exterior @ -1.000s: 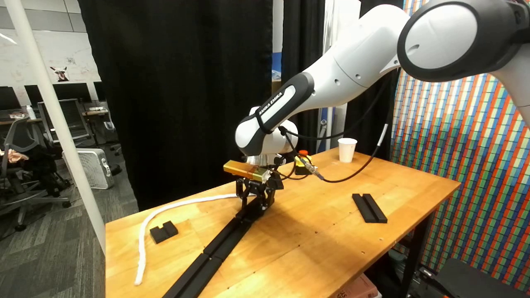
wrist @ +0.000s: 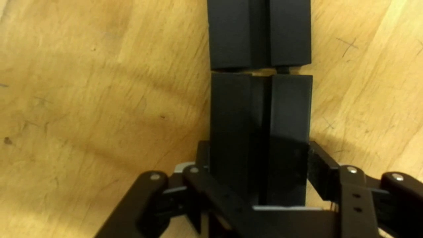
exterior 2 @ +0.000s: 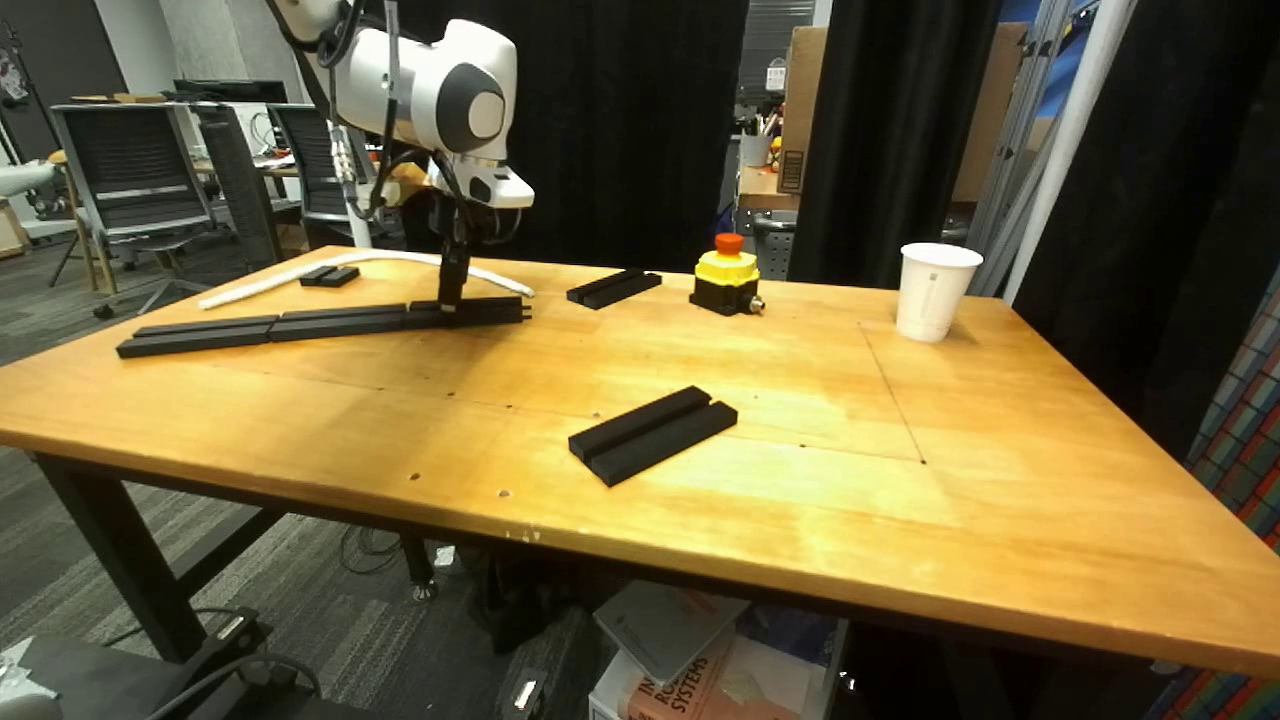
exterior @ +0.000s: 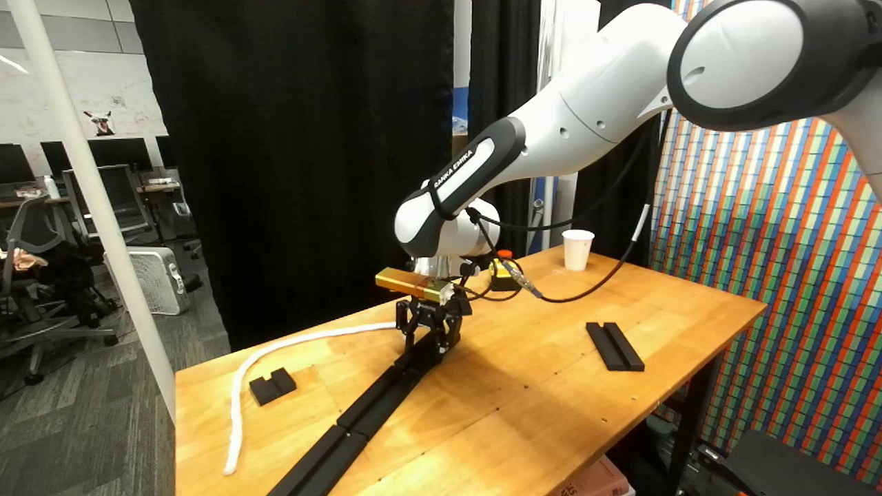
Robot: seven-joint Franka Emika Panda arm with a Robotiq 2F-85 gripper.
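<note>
A row of black grooved track pieces runs along the left part of the table. My gripper is shut on the end piece, one finger against each long side. In the wrist view this piece lies in line with its neighbour; a narrow gap with a small dark connector shows between them. The fingers reach down to table level in exterior view 2, around the end piece. The piece's near end is hidden behind the gripper in the wrist view.
Loose black pieces lie front right, behind the row and at far left. A white cord curves beside the row. An emergency stop button and a paper cup stand farther back. Mid-table is bare.
In exterior view 1 the gripper and the end piece have shifted slightly to the right and down. The other objects lie where they were.
</note>
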